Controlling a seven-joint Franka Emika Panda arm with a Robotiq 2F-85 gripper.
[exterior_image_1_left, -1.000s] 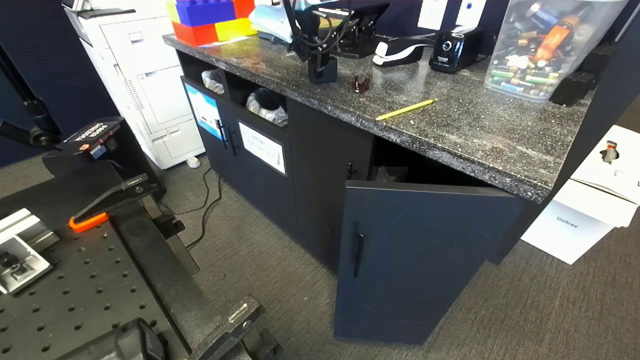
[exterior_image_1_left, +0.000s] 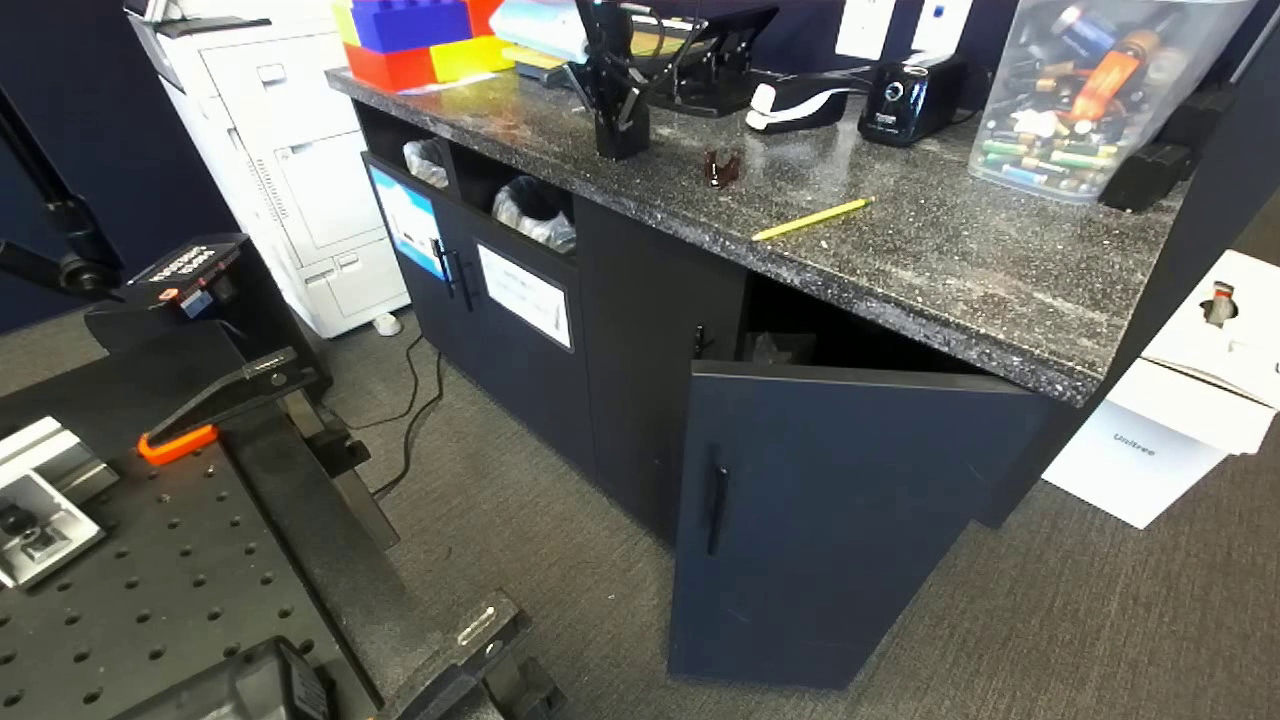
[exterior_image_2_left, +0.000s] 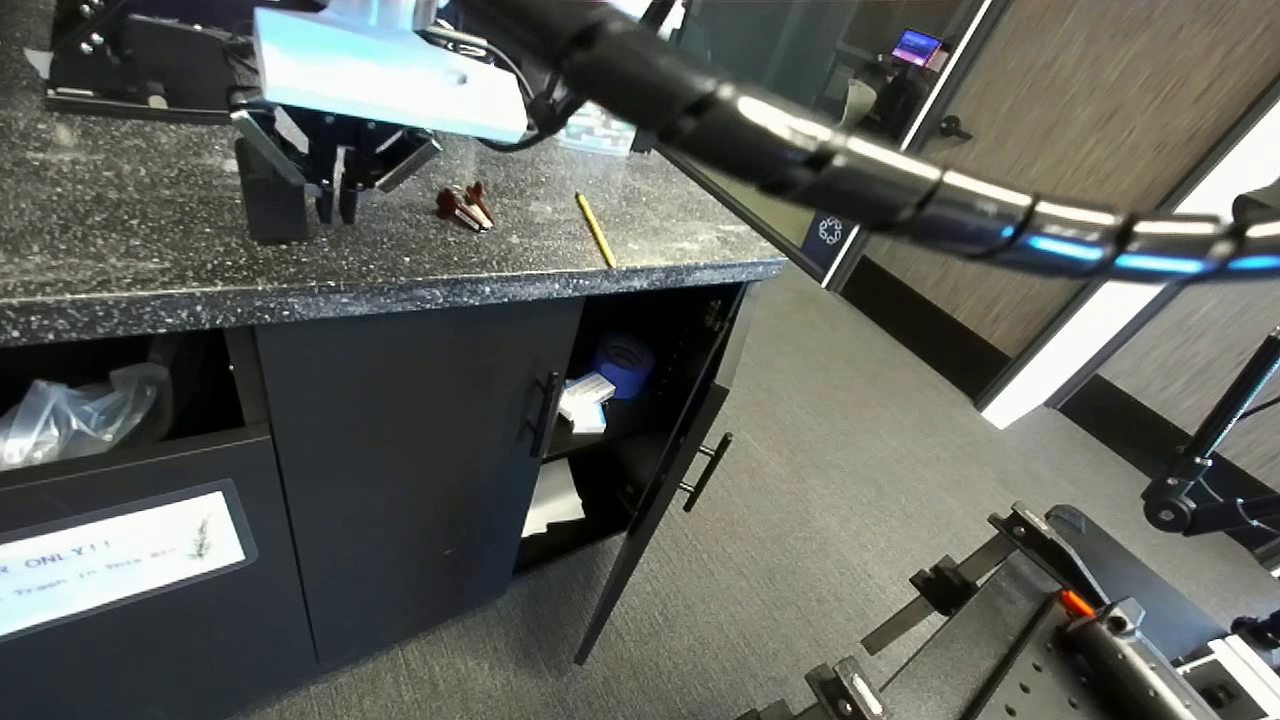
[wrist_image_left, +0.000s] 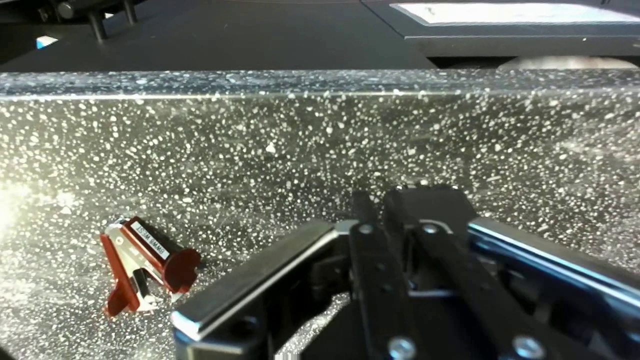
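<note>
My gripper (exterior_image_2_left: 337, 206) points down at the speckled counter, its fingers slightly apart with a narrow gap and nothing visible between them. Right beside the fingers stands a black block (exterior_image_2_left: 274, 198), upright on the counter. In the wrist view the block (wrist_image_left: 441, 204) is partly hidden behind the right-hand finger; whether they touch I cannot tell. A dark red staple remover (wrist_image_left: 147, 264) lies to the left of my gripper there. Farther along the counter is a yellow pencil (exterior_image_2_left: 595, 230).
A cabinet door (exterior_image_1_left: 828, 516) hangs open below the counter (exterior_image_1_left: 960, 258). Toward the back stand a black electric sharpener (exterior_image_1_left: 908, 102), a white-and-black stapler (exterior_image_1_left: 798, 106) and a clear bin of batteries (exterior_image_1_left: 1068, 102). The counter is clear around the pencil.
In exterior view 1, the gripper and the black block have both shifted left along the counter. The staple remover, pencil and cabinet door have stayed put.
</note>
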